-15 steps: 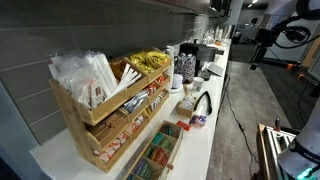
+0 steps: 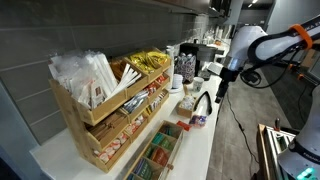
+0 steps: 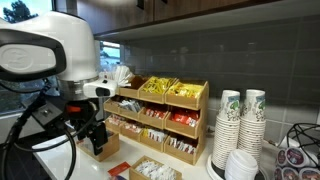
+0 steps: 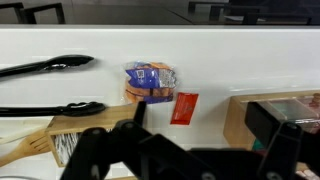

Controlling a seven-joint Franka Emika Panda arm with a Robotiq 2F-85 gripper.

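My gripper is open above the white counter (image 4: 220, 60), with nothing between its fingers. In the wrist view a small red packet (image 4: 184, 108) lies flat between the two fingertips as seen from above. Just left of it is a clear bag (image 4: 150, 83) with a blue and white label and orange-brown contents. Exterior view 1 shows the red packet (image 2: 183, 125) and the bag (image 2: 198, 120) on the counter, with the gripper (image 2: 214, 85) well above them at the right.
Wooden organizer boxes (image 4: 236, 122) with small packets stand to the right in the wrist view. At left lie two black-handled utensils (image 4: 50, 65) and a wooden box (image 4: 95, 121). A tiered snack rack (image 3: 170, 95) and cup stacks (image 3: 226, 130) line the wall.
The arm has swung in from the upper right of exterior view 1, coming lower and leftward over the counter edge. The objects on the counter have not moved.
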